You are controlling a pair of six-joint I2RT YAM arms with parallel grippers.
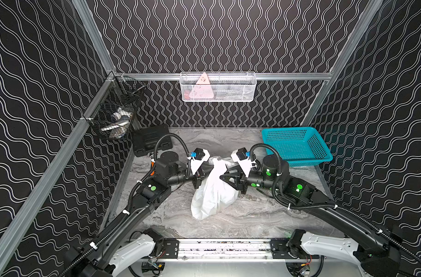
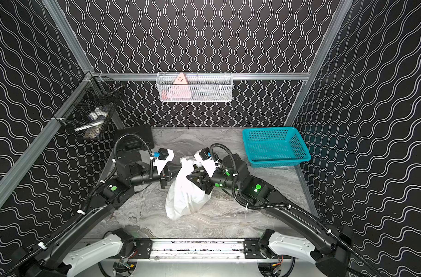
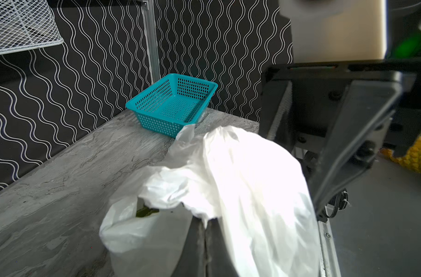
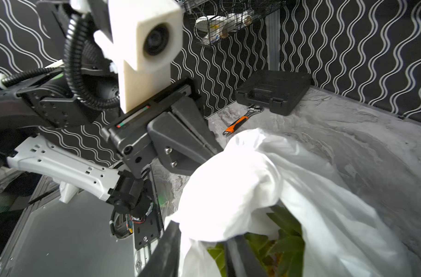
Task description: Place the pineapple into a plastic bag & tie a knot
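The white plastic bag (image 1: 213, 196) stands bunched in the middle of the table. Through its opening, green pineapple leaves (image 4: 289, 247) show in the right wrist view; the pineapple's body is hidden. My left gripper is shut at the bag's top, with the thin plastic gathered at its fingertips. From the other side, my right gripper reaches to the mouth of the bag. Its fingers (image 4: 166, 247) are apart, with white plastic between and beyond them, and one lies in front of the leaves.
A teal basket (image 1: 295, 145) sits at the back right. At the back left are a black case (image 4: 272, 90) and an orange-handled wrench (image 4: 238, 123). Something yellow and textured (image 3: 411, 157) shows beyond the table's edge. Both grippers are close together; the front table is clear.
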